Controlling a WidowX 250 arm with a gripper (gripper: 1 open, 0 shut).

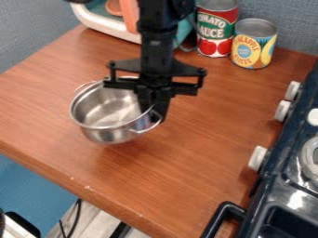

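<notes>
A steel pot [110, 118] with loop handles is at the middle left of the wooden table [174, 177], tilted slightly. The black gripper [152, 100] reaches down from the top over the pot's right rim. Its fingers overlap the rim and hide part of it; whether they are closed on it is unclear.
A toy stove [280, 172] with white knobs fills the right side. A tomato sauce can [215, 33] and a yellow can [252, 45] stand at the back, near a white and teal object [97, 17] at top left. Bare table lies below and right of the pot.
</notes>
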